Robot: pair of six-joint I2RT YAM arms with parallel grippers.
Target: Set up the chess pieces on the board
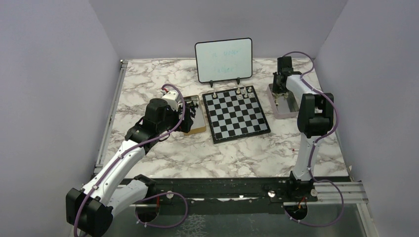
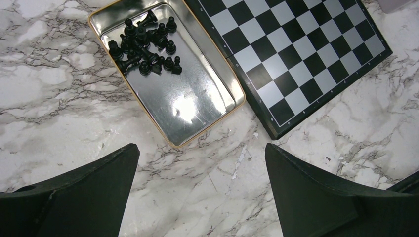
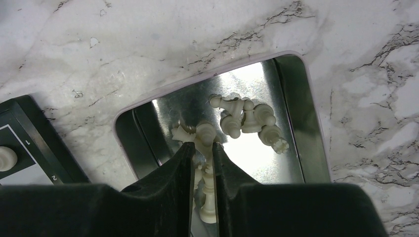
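The chessboard (image 1: 232, 121) has several white pieces along its far right part and one near the far left corner. My right gripper is down in the pink-rimmed tray (image 1: 284, 114) of white pieces, fingers close together over a clump of pieces; whether one is between them is unclear. Loose white pieces (image 3: 230, 126) lie beside it. My left gripper stands open, empty, above the table near the tray of black pieces (image 2: 173, 103), which lies left of the board.
A whiteboard (image 1: 223, 59) stands behind the board. The marble front area (image 1: 232, 160) is clear. Grey walls border both sides and the back.
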